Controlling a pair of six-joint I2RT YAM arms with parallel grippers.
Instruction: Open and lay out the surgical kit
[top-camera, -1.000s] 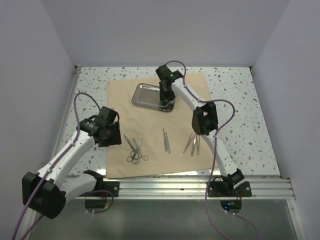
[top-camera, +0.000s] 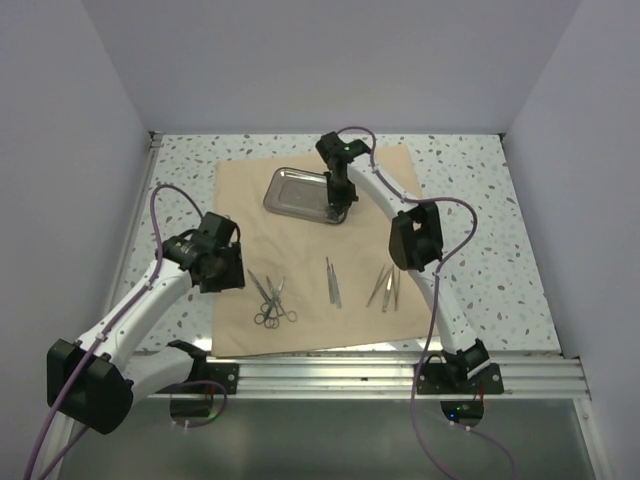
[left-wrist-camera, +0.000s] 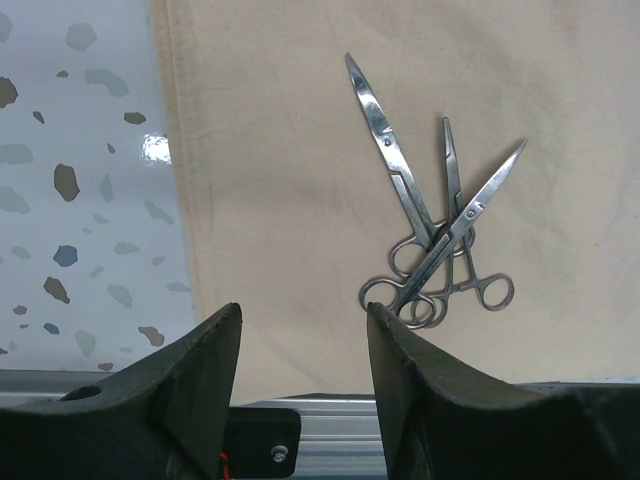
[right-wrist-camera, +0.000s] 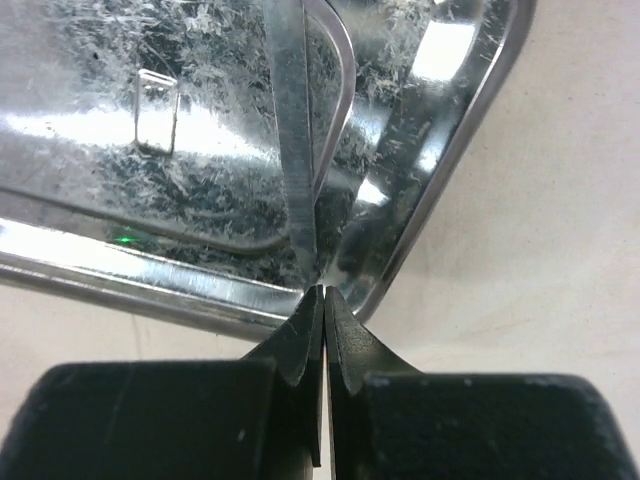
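In the right wrist view, the metal tray (right-wrist-camera: 70, 215) holds a flat steel strip (right-wrist-camera: 292, 130) and a thin curved wire-like piece (right-wrist-camera: 345, 75). My right gripper is shut at the tray's corner. The strip's lower end meets its fingertips, and whether any of it is pinched cannot be made out. Over the cloth's left side, my left gripper stands open and empty. Scissors (left-wrist-camera: 385, 140) and scissor-handled clamps (left-wrist-camera: 452, 170) lie crossed in a pile beyond its fingers. Slim instruments (top-camera: 332, 285) rest mid-cloth, and tweezers-like tools (top-camera: 388, 290) farther right.
A tan cloth (top-camera: 270, 245) covers the middle of the speckled table (top-camera: 480, 240). Bare table runs along the right side. Grey walls (top-camera: 330, 70) close in the sides and back, and a metal rail (top-camera: 330, 370) borders the front.
My right gripper has shifted slightly to the right and towards the front, over the tray's near right corner. The left arm, the tray and the laid-out instruments look the same.
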